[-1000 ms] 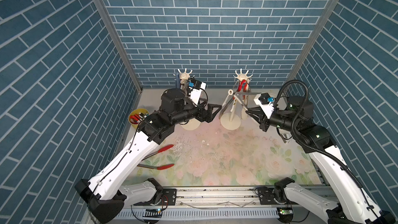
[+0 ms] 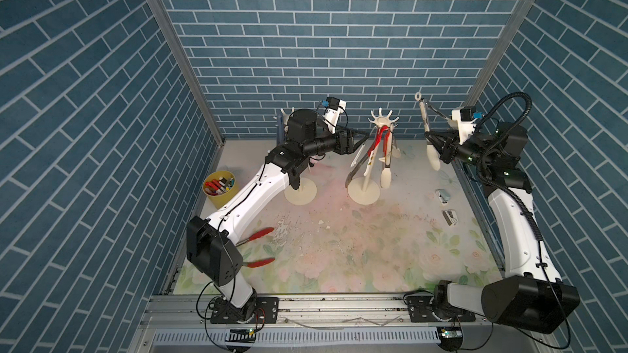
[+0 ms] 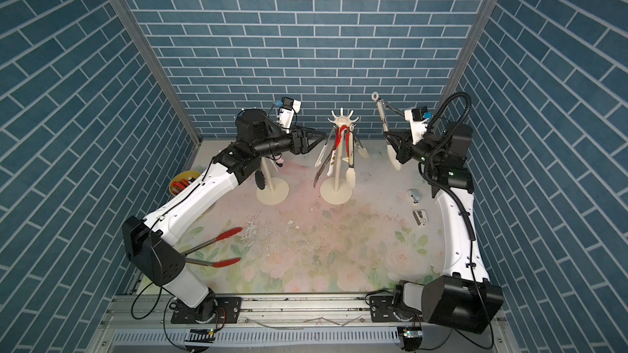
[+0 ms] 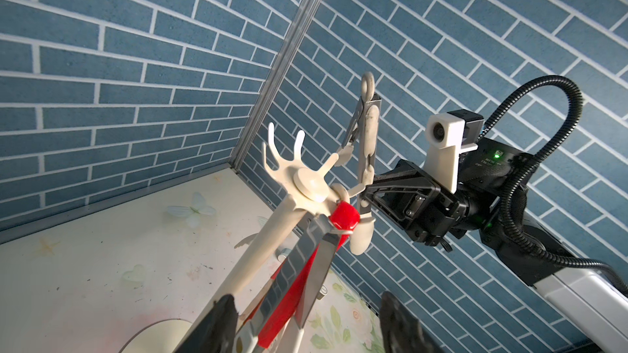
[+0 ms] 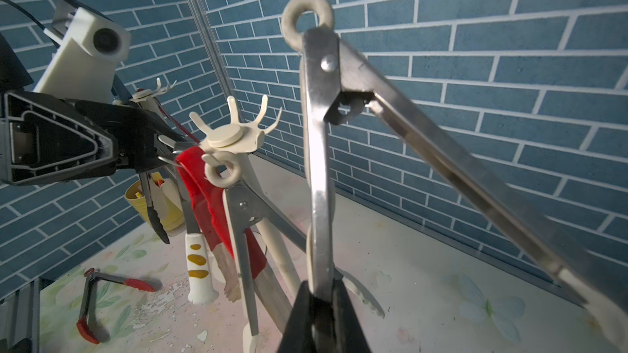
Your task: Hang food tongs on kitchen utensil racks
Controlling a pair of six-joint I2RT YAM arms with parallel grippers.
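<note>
Steel tongs with a cream ring and cream tips (image 2: 423,117) are gripped by one arm in my right gripper (image 2: 434,140), ring end up, to the right of the right rack. In the right wrist view their arms (image 5: 318,176) spread apart, with the right gripper shut on the near one. The right rack's cream hook crown (image 4: 310,186) carries several utensils, among them red-tipped tongs (image 4: 344,217) and tongs with a cream ring (image 5: 224,170). My left gripper (image 2: 363,140) is open beside this rack's left side, fingers (image 4: 219,323) apart, apparently empty.
A second rack (image 2: 301,191) stands behind the left arm. Red-tipped tongs (image 3: 219,235) lie open at front left. A yellow bucket (image 2: 225,201) stands at left; small items (image 2: 449,217) lie at right. The front middle of the table is clear.
My right gripper has carried the tongs up, back and right, away from in front of the right rack. My left gripper has moved up and right towards that rack.
</note>
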